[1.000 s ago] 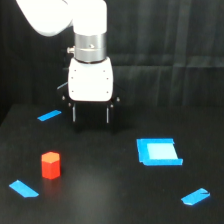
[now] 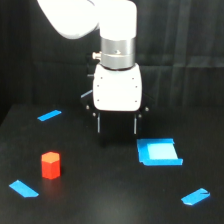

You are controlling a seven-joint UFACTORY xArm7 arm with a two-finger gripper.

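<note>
A bright red-orange block stands on the dark table at the left. My gripper hangs from its white housing near the middle of the view, to the right of the block and well apart from it. Its two thin dark fingers stand wide apart, and only dark background shows between them. On the right lies a white square edged with blue tape. The gripper is up and to the left of that square in the view. Dark fingers against a dark background make the tips hard to see.
Strips of blue tape lie at the back left, front left and front right. The front middle of the table is bare. A dark curtain hangs behind.
The gripper has shifted to the right and sits slightly lower in the view, fingers still apart. The block, the white square and the tape strips have stayed where they were.
</note>
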